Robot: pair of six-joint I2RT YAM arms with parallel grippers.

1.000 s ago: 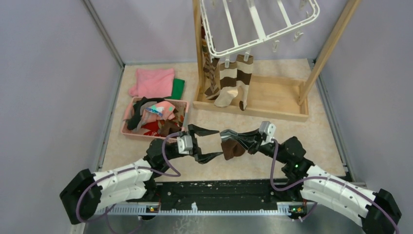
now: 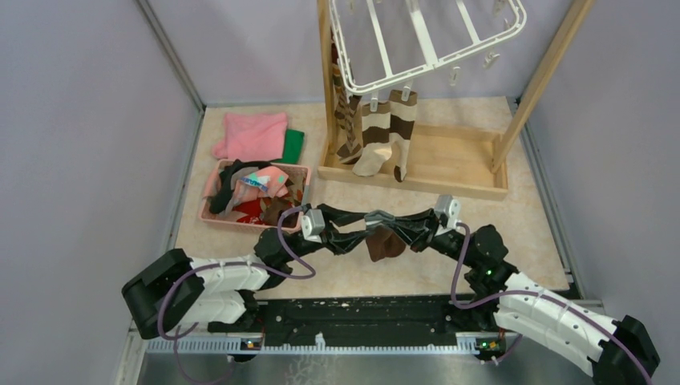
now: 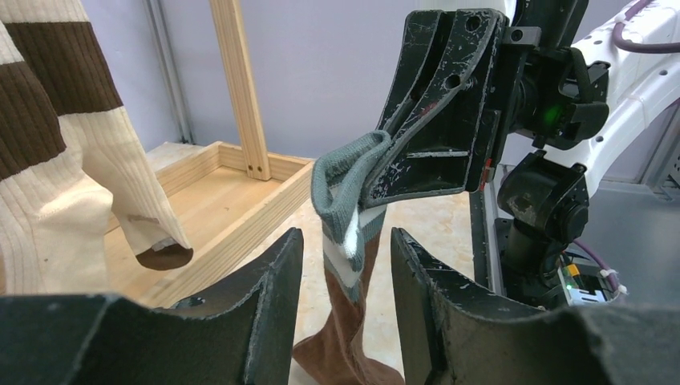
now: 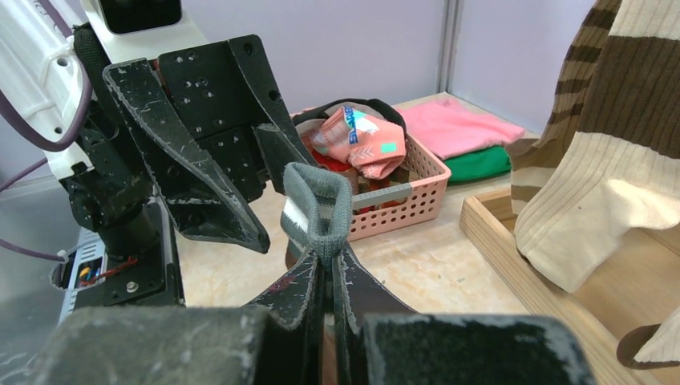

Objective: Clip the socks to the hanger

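A sock (image 3: pixel 346 265) with a grey cuff, white and grey bands and a brown foot hangs from my right gripper, which is shut on the cuff's edge. My left gripper (image 2: pixel 358 228) faces it from the left. Its fingers (image 3: pixel 271 301) stand apart on either side of the sock in the left wrist view, with nothing gripped. The white hanger (image 2: pixel 437 62) is overhead at the back. Striped brown and cream socks (image 2: pixel 375 128) hang from its clips (image 2: pixel 406 93) on the left side, while other clips (image 2: pixel 455 75) toward the right are empty.
The pink basket (image 4: pixel 433 195) of clothes stands on the left, with a pink cloth (image 2: pixel 250 136) and green cloth (image 2: pixel 293 146) behind it. A wooden stand's tray (image 2: pixel 461 164) and posts (image 2: pixel 545 76) occupy the back. Bare table (image 2: pixel 489 233) lies right of my right gripper.
My left gripper has moved right and its fingers have drawn closer together, reaching the sock's cuff. The right gripper, holding the sock, shifted slightly right.
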